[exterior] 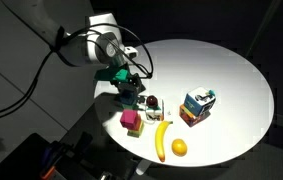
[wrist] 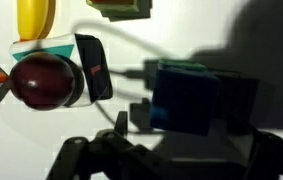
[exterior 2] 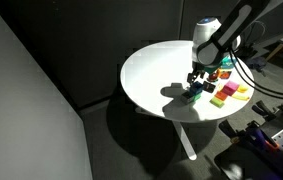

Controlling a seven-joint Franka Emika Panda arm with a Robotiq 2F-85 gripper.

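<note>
A dark blue block (wrist: 184, 101) with green edges lies near the centre of the wrist view. My gripper is open over it, one dark fingertip on either side of the block in this view. Whether the fingers touch it cannot be told. In exterior view 1 the block (exterior: 128, 98) shows as a dark shape on the white table's left part, just below the gripper (exterior: 129, 84). Exterior view 2 has the block (exterior 2: 194, 96) low on the table, close to the hand.
Close by are a pink block (exterior: 130, 118) stacked on another block and a dark red ball (exterior: 152, 102) on a box. A banana (exterior: 162, 141), an orange fruit (exterior: 179, 147) and a larger printed box (exterior: 199, 102) stand farther right. The table (exterior: 236, 75) is clear at the back.
</note>
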